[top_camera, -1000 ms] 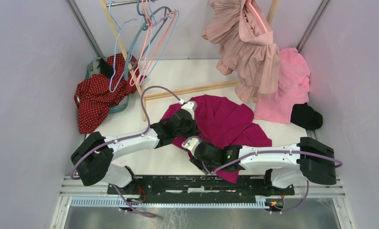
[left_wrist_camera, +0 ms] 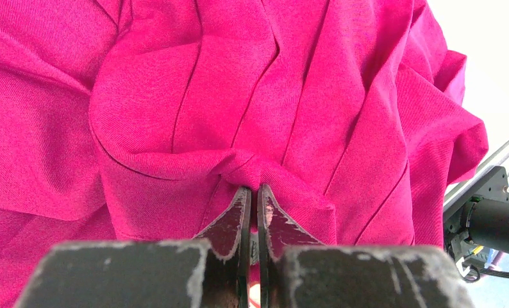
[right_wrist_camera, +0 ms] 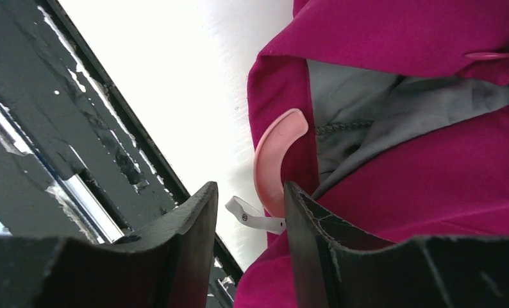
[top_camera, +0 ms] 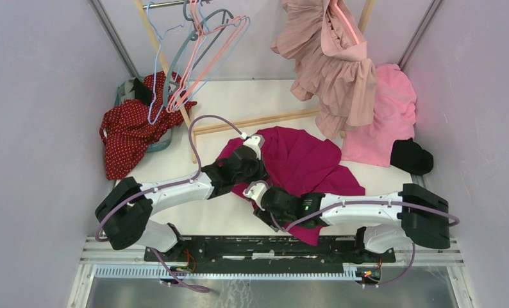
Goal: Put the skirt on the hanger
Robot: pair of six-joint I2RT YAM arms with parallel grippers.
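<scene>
The magenta skirt [top_camera: 303, 157] lies spread on the white table under both arms. In the left wrist view my left gripper is shut on a raised fold of the skirt [left_wrist_camera: 239, 83]. At the skirt's opening, where grey lining [right_wrist_camera: 351, 96] shows, my right gripper stands open. A pink curved hanger end [right_wrist_camera: 272, 157] rests over the magenta edge, just beyond the right fingertips. A small pale grey strip [right_wrist_camera: 255, 219] reaches from below it into the gap between those fingers; what it is, I cannot tell. The rest of the pink hanger is hidden.
Several blue, pink and grey hangers [top_camera: 194, 64] hang from the rack at upper left, above a basket with a red dotted garment [top_camera: 133, 138]. A dusty-pink ruffled garment [top_camera: 335, 70] hangs at right, beside pink cloth [top_camera: 386, 115] and a black item [top_camera: 411, 156].
The hanging hangers have swung slightly, their lower ends moving left. The right arm has shifted only a little; the left arm and the skirt look the same.
</scene>
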